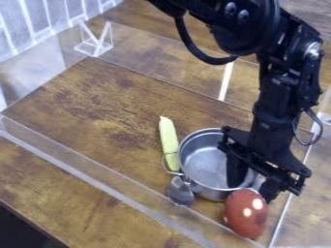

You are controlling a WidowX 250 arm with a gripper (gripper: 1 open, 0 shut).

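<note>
A black robot arm reaches down from the top right to my gripper (264,177), which is over the right side of a metal pot (202,158). A red object with white spots (246,212) lies just in front of it at the lower right. A pale green stick-like item (167,139) lies left of the pot, and a metal spoon-like piece (180,192) is by the pot's lower left. Whether the fingers are open or shut is unclear.
Clear low walls surround the wooden table (91,107). A small clear bracket (96,39) sits at the top left. The table's middle and left are free.
</note>
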